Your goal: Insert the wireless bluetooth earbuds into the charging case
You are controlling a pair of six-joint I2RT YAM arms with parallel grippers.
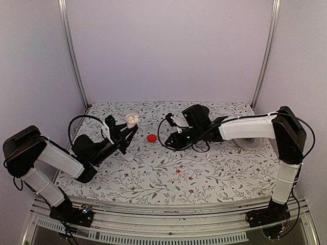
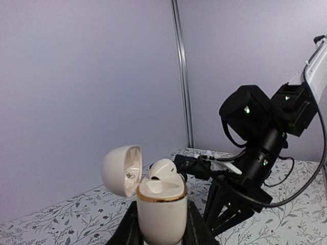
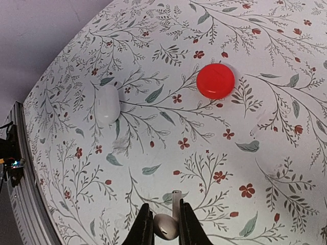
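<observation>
The white charging case [image 2: 161,214] with gold band is held upright in my left gripper [image 1: 131,131], lid open, a white earbud top showing inside; in the top view it [image 1: 132,119] is left of centre, raised. My right gripper, shut on a white earbud [image 3: 166,227] with its stem upward, is right of the left one, above the table. In the top view the right gripper [image 1: 174,143] hides its earbud.
A red round object [image 1: 152,138] and a white oblong piece [image 3: 108,104] lie on the patterned table. A round grey coaster [image 1: 249,144] sits at the right, partly behind the right arm.
</observation>
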